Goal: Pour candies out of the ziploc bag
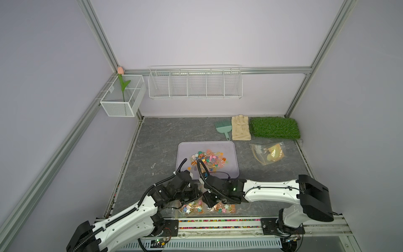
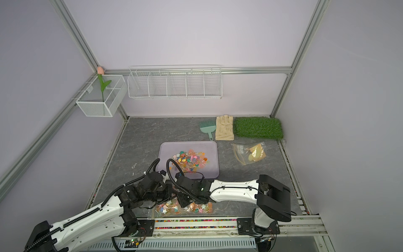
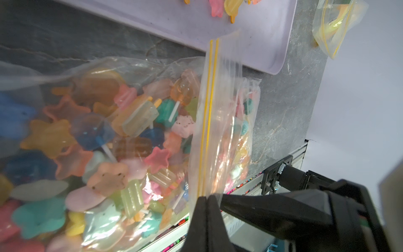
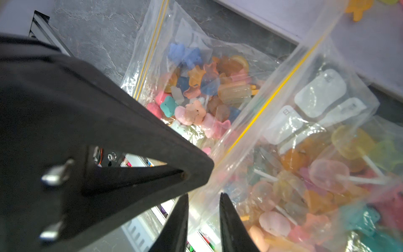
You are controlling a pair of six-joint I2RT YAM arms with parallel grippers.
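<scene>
Two clear ziploc bags of colourful candies lie side by side at the table's front edge: the left bag (image 4: 197, 84) and the right bag (image 4: 293, 176). The right bag's yellow-lined zip edge (image 3: 208, 113) stands raised between them. My left gripper is shut at the near end of this zip edge, with the thin film caught at its fingertips. Close beside it, my right gripper is open, its fingers on either side of the bag's film. A pale lilac tray (image 1: 183, 147) with loose candies (image 1: 210, 159) lies behind the bags.
Farther right lies another ziploc bag (image 1: 268, 153) with yellow contents. A green dustpan-like tool (image 1: 224, 127), a beige glove (image 1: 240, 128) and a grass mat (image 1: 275, 127) line the back. Table left of the tray is clear.
</scene>
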